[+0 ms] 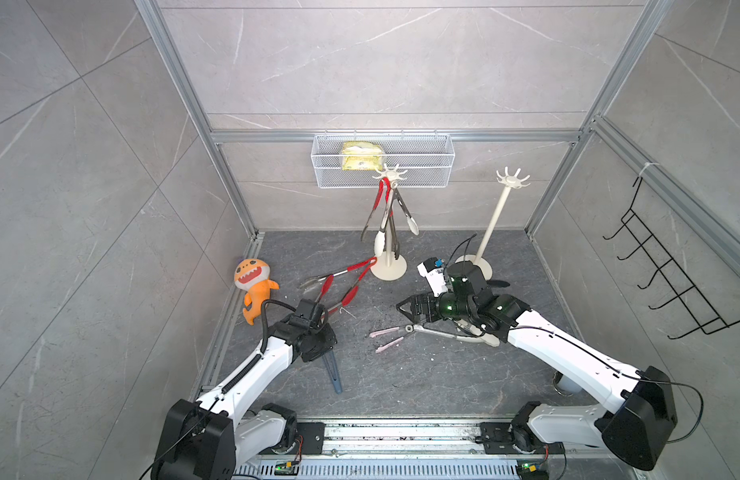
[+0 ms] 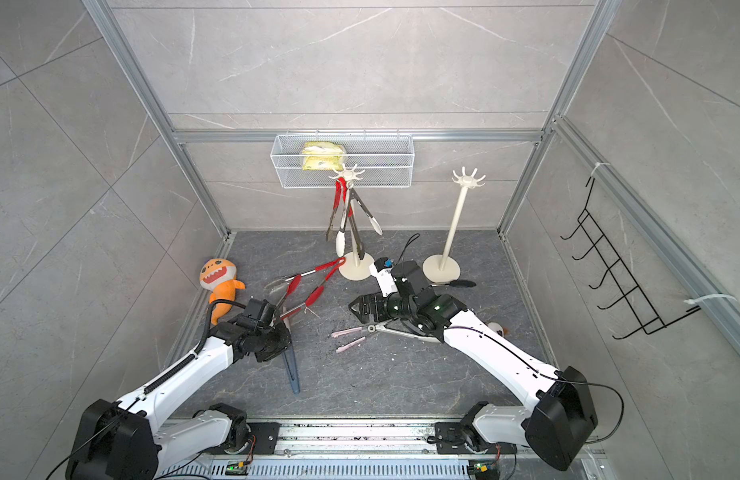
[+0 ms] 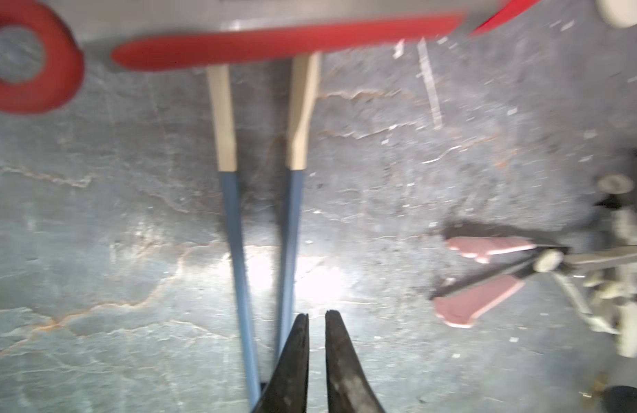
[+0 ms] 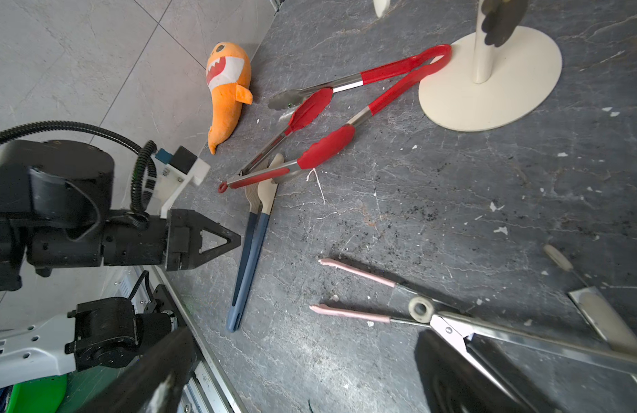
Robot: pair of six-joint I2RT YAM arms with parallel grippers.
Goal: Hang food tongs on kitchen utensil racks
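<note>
Blue-handled tongs with beige tips [image 3: 240,275] lie on the grey table. Close by, my left gripper is shut down to a narrow gap, nothing visible between its fingers; the handles pass to its left in the left wrist view. Red tongs [image 4: 326,146] rest across the beige tips, beside a second red-handled pair [image 4: 390,69]. Pink-tipped tongs [image 4: 353,313] lie in front of my right gripper, which is open and empty. On one cream rack [image 1: 388,268] hang several tongs. The other cream rack [image 1: 494,216], at the right, has bare hooks.
An orange shark toy [image 1: 255,288] stands by the left wall. A white wire basket [image 1: 434,160] holding a yellow packet is fixed at the back. Black wall hooks [image 1: 674,280] hang at the right. Cream and black utensils lie partly hidden beneath the right arm. Front-middle table is clear.
</note>
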